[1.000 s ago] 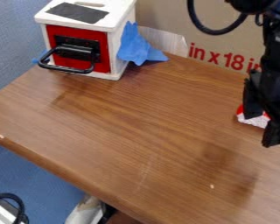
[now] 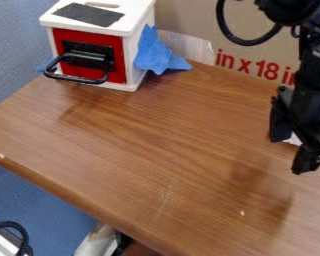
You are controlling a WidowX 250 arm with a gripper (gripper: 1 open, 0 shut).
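Note:
My black gripper (image 2: 299,140) hangs low at the right edge of the wooden table, over a small white object that is mostly hidden behind it, only a sliver showing. Whether the fingers are open or shut on it cannot be made out.
A white toy oven (image 2: 116,20) with a red front and black handle stands at the back left, a blue cloth (image 2: 159,52) beside it. Cardboard with red lettering lines the back. The middle and front of the table are clear.
Over the last second my gripper has come lower, covering more of the red-and-white object at the right.

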